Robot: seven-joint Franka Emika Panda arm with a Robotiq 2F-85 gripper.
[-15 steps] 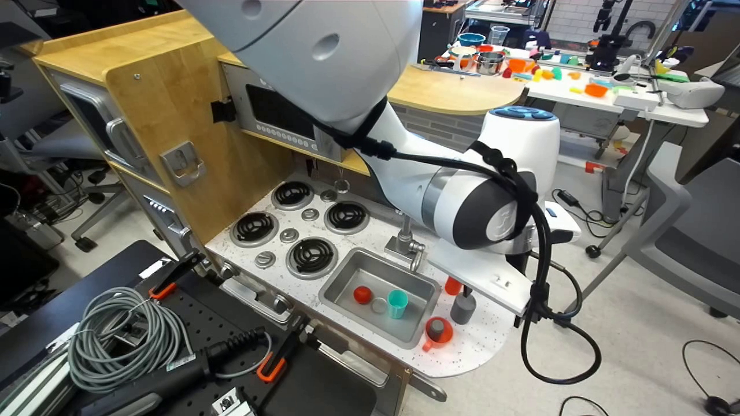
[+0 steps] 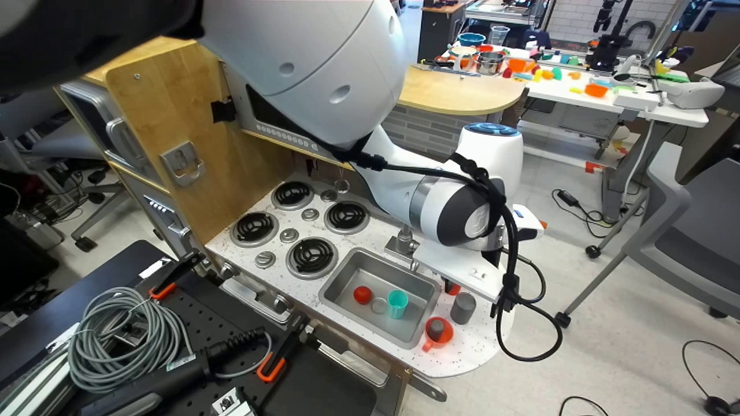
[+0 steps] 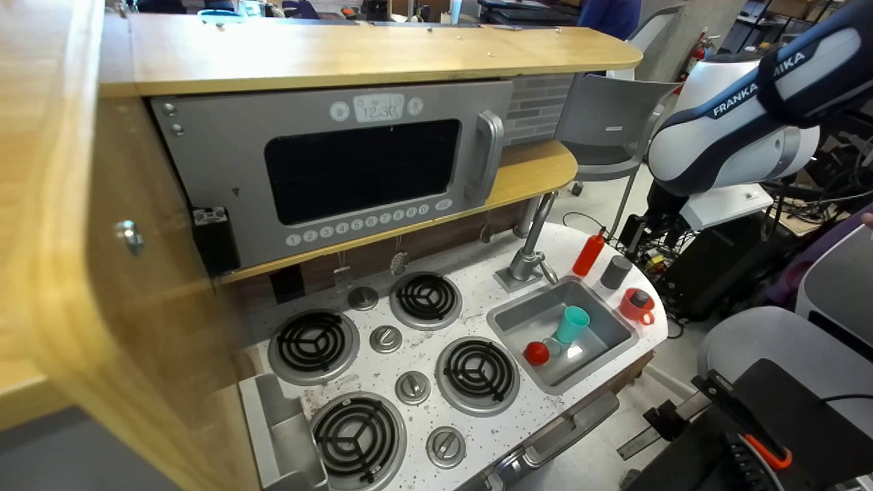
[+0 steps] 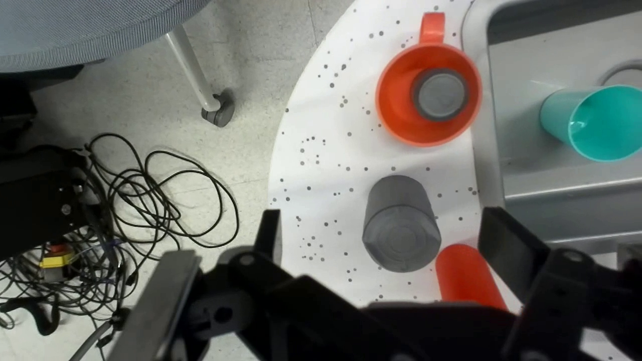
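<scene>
In the wrist view my gripper is open, its dark fingers spread wide with nothing between the tips. Below it on the speckled counter stands a grey cup, apart from the fingers. Close beside that cup is a red bottle, partly hidden by the gripper. An orange-red mug sits near the sink's edge with a small grey round object inside. Within the sink lies a teal cup on its side or tilted. A red ball-like item rests in the sink too.
The grey sink and its faucet border the cups. Stove burners fill the counter's other end. A shelf with a toy microwave overhangs the back. Past the rounded counter edge are floor, cables and a chair.
In exterior view 1 the arm and its hand have shifted left, closer over the sink end of the counter. The items on the counter look unmoved.
</scene>
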